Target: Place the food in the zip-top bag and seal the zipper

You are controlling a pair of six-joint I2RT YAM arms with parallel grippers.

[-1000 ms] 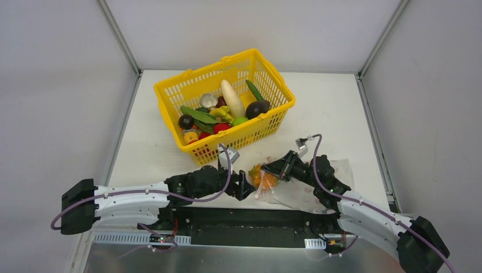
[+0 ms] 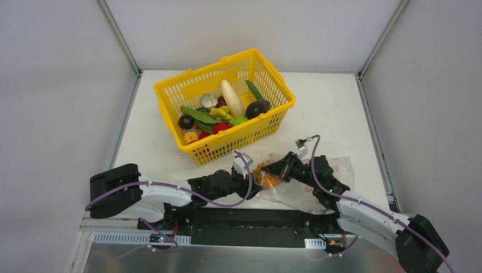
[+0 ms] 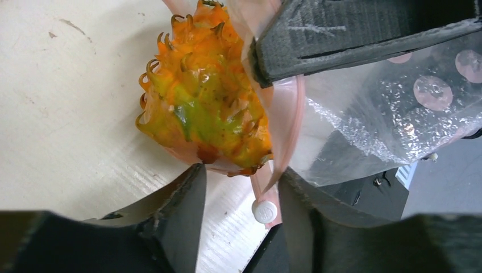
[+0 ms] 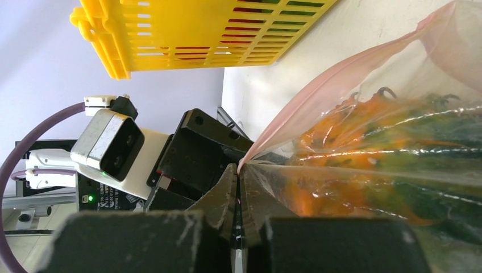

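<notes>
A clear bag [image 2: 295, 196] with a pink zipper rim lies at the table's front. Its mouth holds an orange-green spiky fruit, seen through the film in the right wrist view; some of it bulges towards the left arm. My right gripper is shut on the rim's upper edge, pinching thin film. The left gripper is part open below the fruit; the pink rim [image 3: 287, 122] dips towards its right finger. Near that finger shows a white round slider [image 3: 265, 212] on the rim's end. In the top view the left gripper [image 2: 254, 185] touches or nearly touches the fruit.
Behind the arms stands a yellow basket [image 2: 167, 88] with several vegetables and fruits. The right side of the table is bare at the back. The table's front edge is close to both grippers.
My left arm has moved right, bringing its gripper up against the fruit and bag mouth. The right arm has stayed in place, and the basket has not moved.
</notes>
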